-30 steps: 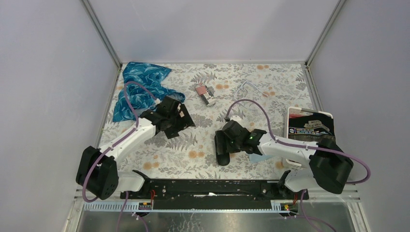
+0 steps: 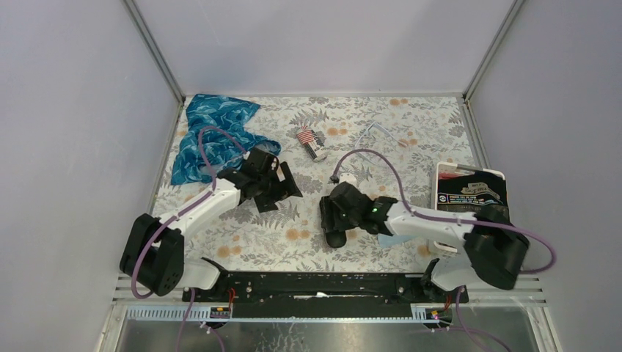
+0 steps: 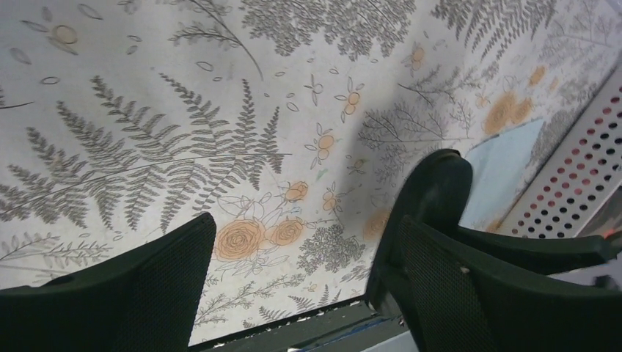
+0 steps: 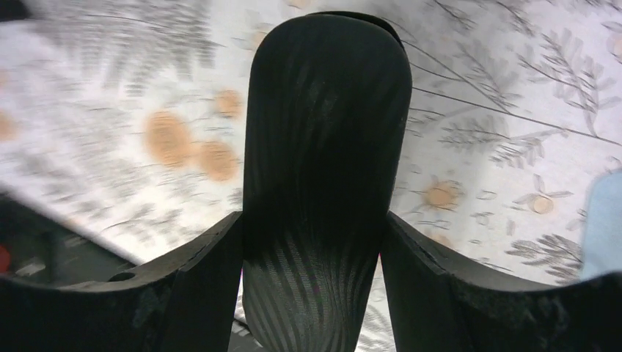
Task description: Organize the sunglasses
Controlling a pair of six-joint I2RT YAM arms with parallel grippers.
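Near the front middle of the table, my right gripper (image 2: pixel 331 214) is shut on a long black case (image 2: pixel 336 240) with rounded ends. In the right wrist view the case (image 4: pixel 326 95) runs lengthwise between the two fingers, and its far end shows a thin gap along the edge. My left gripper (image 2: pixel 284 193) stands open to the left of it, over bare cloth. The left wrist view shows nothing between its fingers, with the black case (image 3: pixel 440 183) beyond the right one. Glasses with thin pale arms (image 2: pixel 374 124) lie toward the back.
Blue crumpled fabric (image 2: pixel 213 132) lies back left. A small striped item (image 2: pixel 313 144) rests at the back middle. A white bin (image 2: pixel 436 187) holding a black package (image 2: pixel 473 192) stands at the right, near a pale blue cloth (image 2: pixel 394 240). The front left is clear.
My right gripper and the black case have shifted slightly left, and the right arm's elbow has too. The left gripper has edged a little to the right.
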